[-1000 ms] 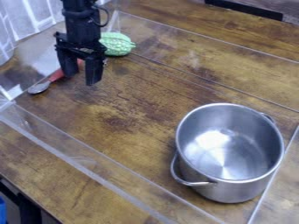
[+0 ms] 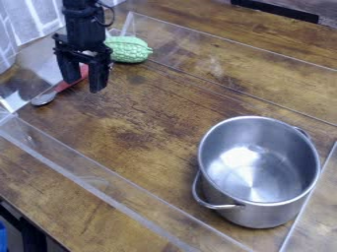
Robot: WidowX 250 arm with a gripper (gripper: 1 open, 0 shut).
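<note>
My black gripper (image 2: 82, 73) hangs at the upper left over the wooden table, its fingers apart and pointing down, with nothing visible held between them. A red utensil with a pale end (image 2: 47, 95) lies just behind and left of the fingers, partly hidden by them. A light green knobbly vegetable toy (image 2: 128, 49) lies behind and right of the gripper.
A large steel pot (image 2: 257, 172) with side handles stands at the lower right. The middle of the table (image 2: 165, 103) is clear. Clear plastic edging runs along the left and front, and a dark edge shows at the top right.
The gripper has shifted slightly to the left over the last second. The pot and the green toy have not moved.
</note>
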